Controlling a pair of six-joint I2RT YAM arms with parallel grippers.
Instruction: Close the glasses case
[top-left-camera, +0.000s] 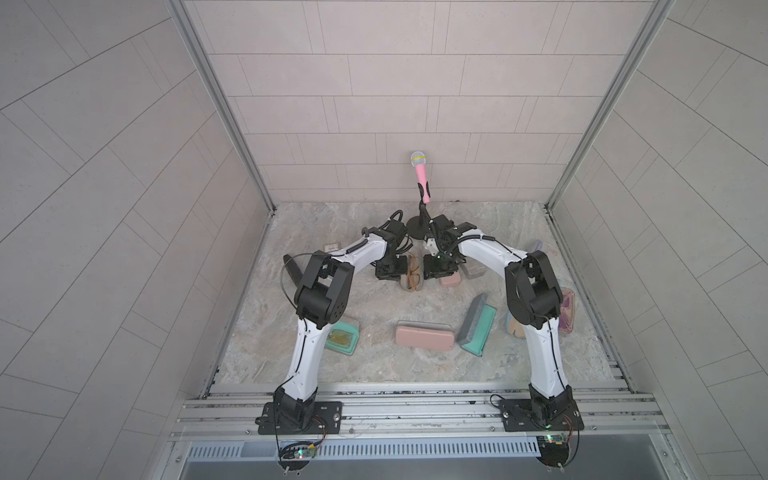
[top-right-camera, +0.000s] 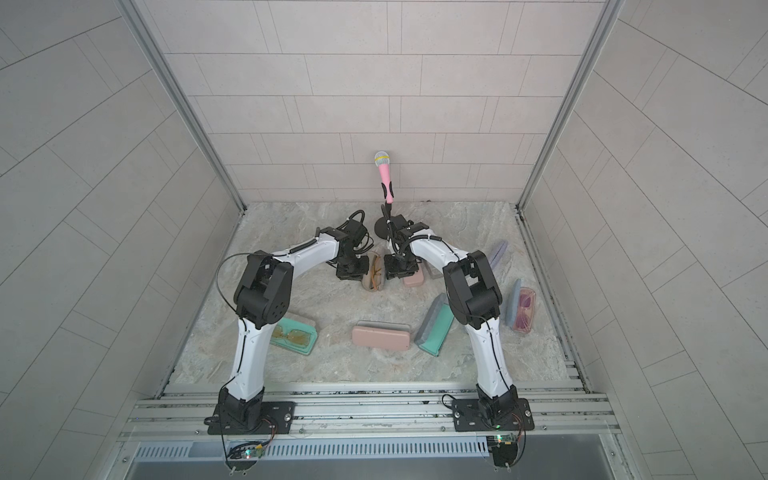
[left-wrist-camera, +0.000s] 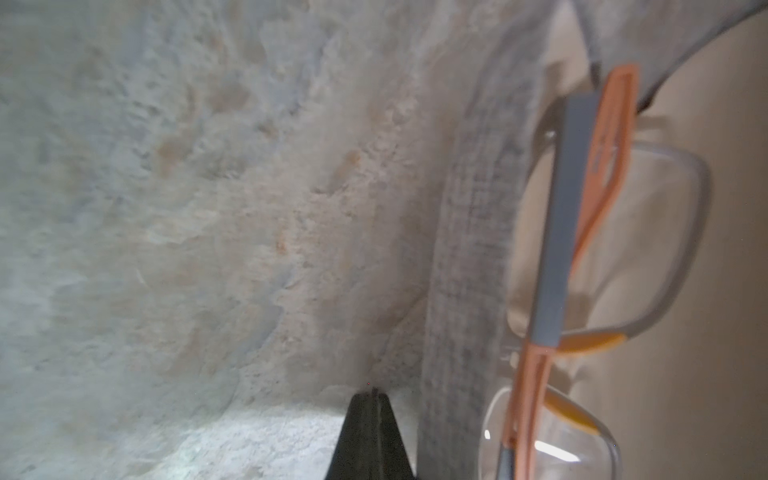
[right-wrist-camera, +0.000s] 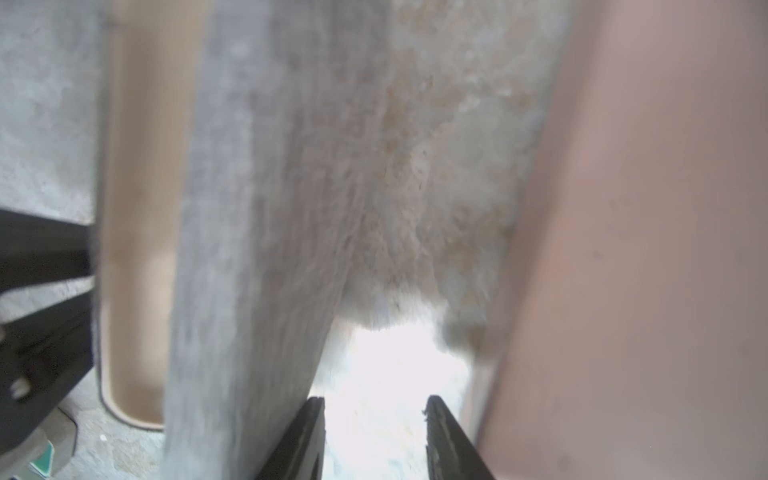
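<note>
The grey glasses case (top-left-camera: 405, 285) stands open between my two grippers, cream inside. In the left wrist view, glasses (left-wrist-camera: 556, 232) with orange and grey arms lie in it, just right of a grey fabric wall (left-wrist-camera: 472, 240). My left gripper is shut, its tips beside that wall with nothing showing between them. In the right wrist view, my right gripper is open over bare table; its left finger (right-wrist-camera: 308, 436) is close to the case's other grey wall (right-wrist-camera: 272, 200). Whether it touches cannot be told.
A pink case (right-wrist-camera: 640, 240) is close on the right gripper's right. Nearer the front are another pink case (top-left-camera: 424, 337), an open teal case (top-left-camera: 480, 328) and a teal case with glasses (top-left-camera: 342, 339). A microphone stand (top-left-camera: 419, 226) is behind.
</note>
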